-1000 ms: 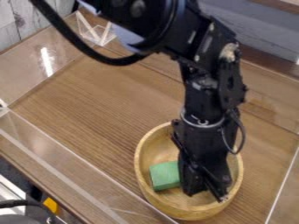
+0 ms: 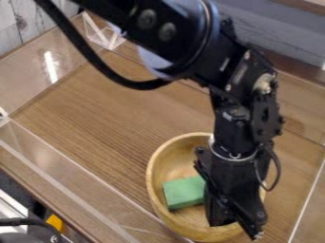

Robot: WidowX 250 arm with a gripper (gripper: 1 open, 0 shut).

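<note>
A round wooden bowl [image 2: 165, 171] sits on the wooden surface at the lower middle, with a green block [image 2: 183, 194] lying inside it on the left. My black gripper [image 2: 237, 211] reaches down from above into the right part of the bowl, to the right of the green block, covering much of that side. It appears shut, and nothing shows between its fingers, though the fingertips are dark and hard to make out.
The wooden floor [image 2: 83, 114] is clear to the left and behind the bowl. Clear plastic rails run along the left and front edges. Cables and a small yellow item [image 2: 55, 222] lie at the lower left, outside the surface.
My gripper has shifted slightly right and toward the front over the last second. The green block and bowl stay about where they were.
</note>
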